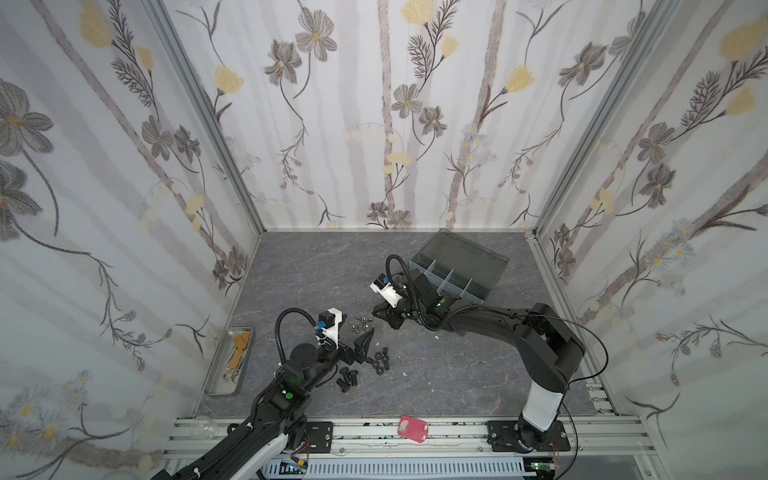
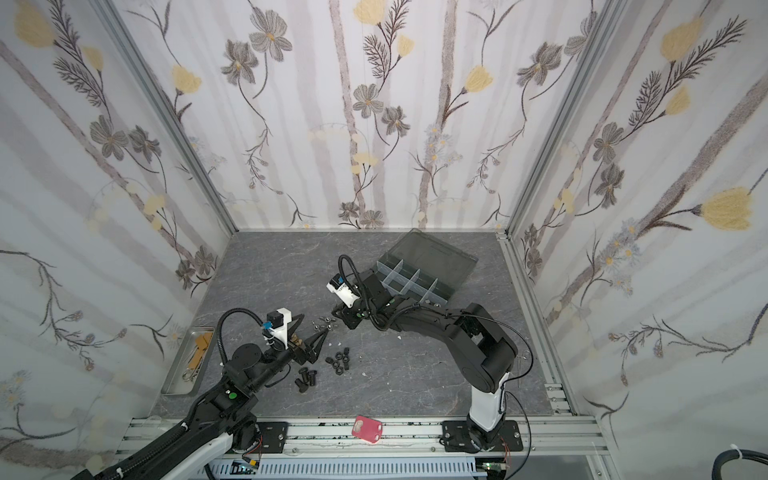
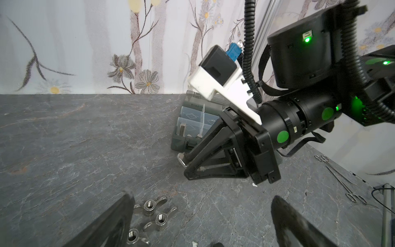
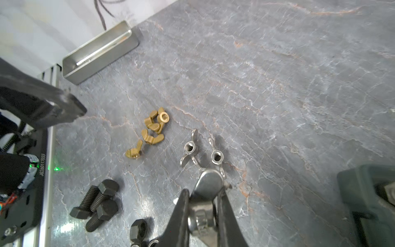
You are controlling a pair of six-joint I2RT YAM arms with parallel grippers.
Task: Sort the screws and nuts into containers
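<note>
My right gripper is shut on a silver wing nut [image 4: 208,185], one wing sticking out past the fingertips. In the left wrist view the held nut [image 3: 181,159] is lifted off the table, short of the compartment box [image 3: 177,144]. More silver wing nuts [image 4: 217,156] lie on the table beneath it. Brass wing nuts [image 4: 153,139] lie in a cluster beyond them. Black bolts [image 4: 107,187] and dark hex nuts [image 4: 138,230] rest nearer the rail. My left gripper stands open, nothing between its fingers, low over the left side of the piles.
The box's open lid [image 1: 468,254] lies toward the back right; the right arm covers part of the box. A metal tray [image 1: 209,388] with orange-yellow items stands at far left. Scissors [image 3: 345,189] lie at the right edge. The back left of the table is bare.
</note>
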